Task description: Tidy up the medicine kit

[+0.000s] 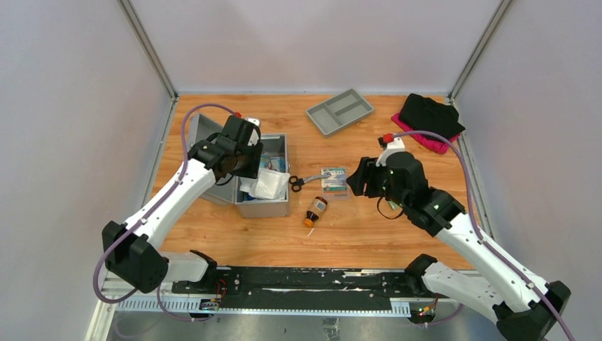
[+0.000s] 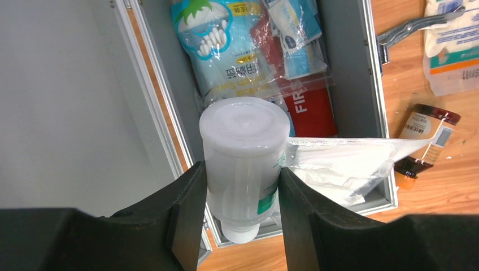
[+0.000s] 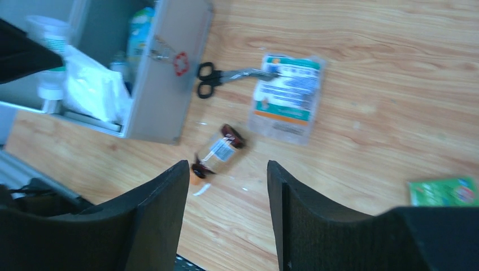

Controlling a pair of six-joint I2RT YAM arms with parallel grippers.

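Note:
My left gripper is shut on a white capped bottle (image 2: 243, 127), held over the near end of the grey medicine box (image 1: 261, 208). Inside that box lie a blue cotton-swab bag (image 2: 223, 51) and a red first-aid packet (image 2: 312, 113); held along with the bottle is a clear bag with white contents (image 2: 339, 169), whose corner reaches over the wall. On the table right of the box are scissors (image 3: 226, 76), a clear packet (image 3: 288, 96) and a brown bottle (image 3: 219, 151) lying on its side. Above the table to their right, my right gripper stands part open, nothing between its fingers.
The box's open lid (image 2: 73, 113) leans to the left. A grey divided tray (image 1: 339, 112) sits at the back, black and pink cloths (image 1: 429, 117) at the back right. A green packet (image 3: 443, 192) lies on the right. The front middle of the table is clear.

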